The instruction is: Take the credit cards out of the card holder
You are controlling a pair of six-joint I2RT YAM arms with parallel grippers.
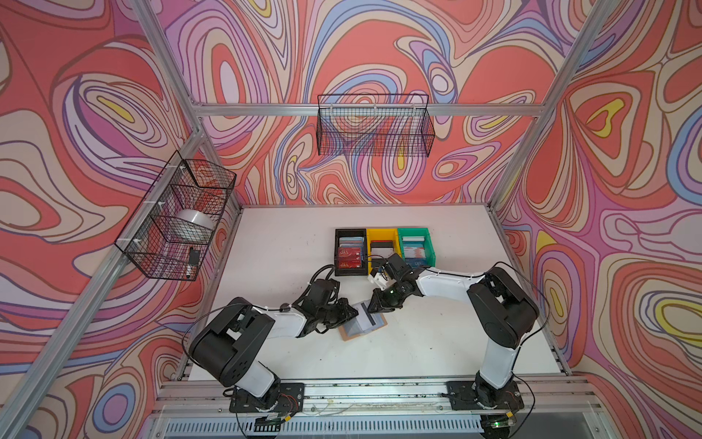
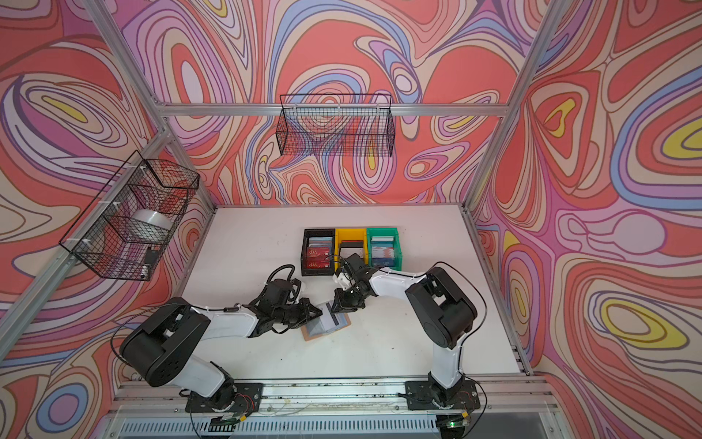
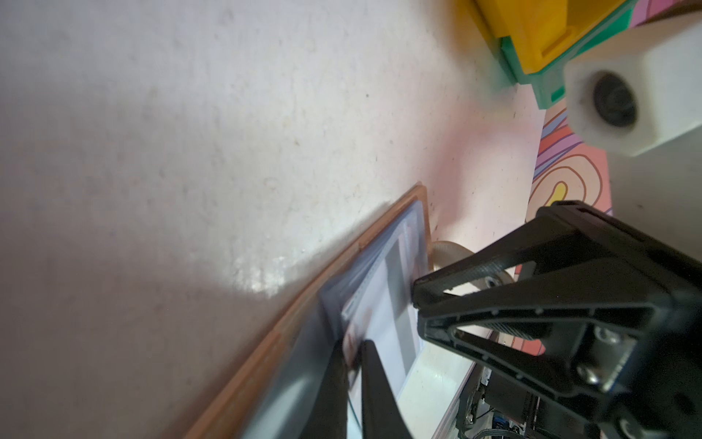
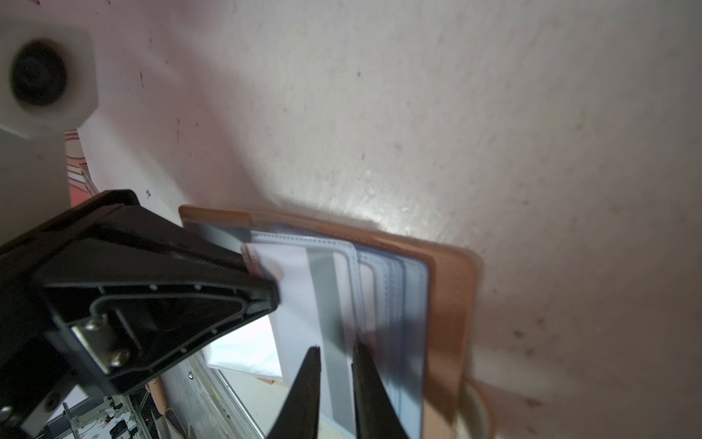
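The tan card holder (image 1: 350, 334) lies open on the table, with clear sleeves and pale cards (image 4: 296, 300) inside. My left gripper (image 1: 348, 312) is at its left part. In the left wrist view its narrow fingertips touch the sleeves around a pale card edge; whether they grip it, I cannot tell. My right gripper (image 1: 376, 306) is over the holder's right part. In the right wrist view its fingertips rest at the striped card and sleeve edge, a small gap between them.
Black (image 1: 338, 252), yellow (image 1: 381, 232) and green (image 1: 431, 248) bins holding cards stand behind the grippers. A wire basket (image 1: 175, 219) hangs at the left. The table's outer sides are clear.
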